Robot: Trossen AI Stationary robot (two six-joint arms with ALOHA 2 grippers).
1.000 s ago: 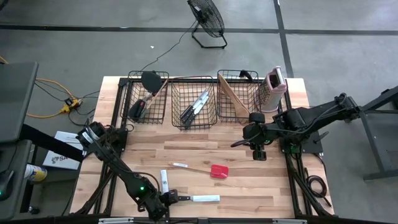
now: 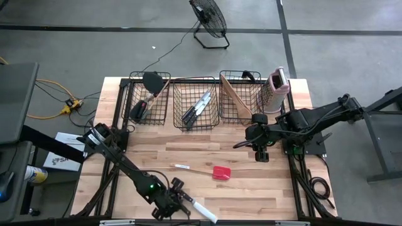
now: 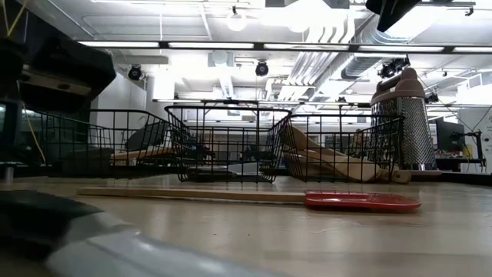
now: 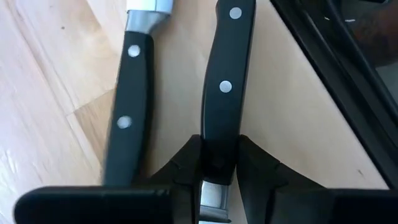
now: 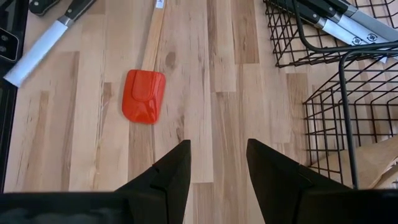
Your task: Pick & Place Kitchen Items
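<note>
In the left wrist view my left gripper is shut on the black handle of a knife [image 4: 227, 65]; its blade runs out of sight below. Close beside it lies a second knife [image 4: 130, 106], whose pale blade [image 2: 205, 211] shows in the high view, pointing toward the table's front right. The high view hides the held knife under the left arm. A red spatula [image 2: 221, 173] with a wooden handle rests mid-table, behind the loose knife. My right gripper stands open over bare wood, nothing between its fingers.
Three wire baskets line the back: the left basket [image 2: 130, 102] with dark utensils, the middle basket [image 2: 175, 100] with knives, the right basket [image 2: 256, 97] with wooden tools. A grater [image 2: 274, 91] stands at back right. The centre of the table is clear except for the red spatula.
My left gripper has turned. The loose knife has swung from pointing right to slanting toward the front. The right arm has not moved.
</note>
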